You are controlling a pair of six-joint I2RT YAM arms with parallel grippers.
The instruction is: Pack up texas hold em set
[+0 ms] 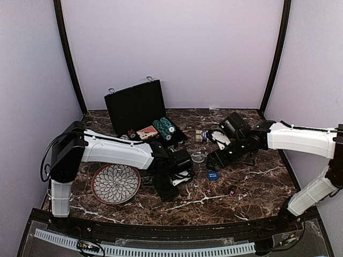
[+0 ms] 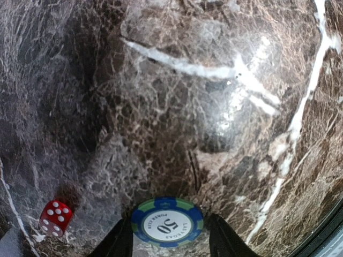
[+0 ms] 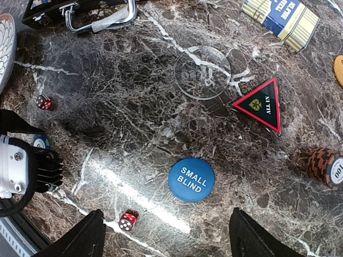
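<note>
A blue-and-green 50 chip [image 2: 167,221] lies between the fingertips of my left gripper, which stand part open, close to its two sides. My right gripper hangs open over the table, nothing between its fingers. Ahead of it are a blue small blind button [image 3: 191,179], a clear dealer disc [image 3: 202,72], a black all-in triangle [image 3: 262,104], a card box [image 3: 281,21] and a chip stack [image 3: 324,168]. Red dice [image 3: 128,219] lie scattered. At the back left, the open black case [image 1: 136,104] holds green chip stacks [image 1: 163,127] and cards [image 1: 146,132].
A patterned round plate [image 1: 116,183] sits at the left, beside the left arm. An orange disc [image 3: 338,69] shows at the right wrist view's edge. The front right of the marble table [image 1: 252,206] is mostly clear.
</note>
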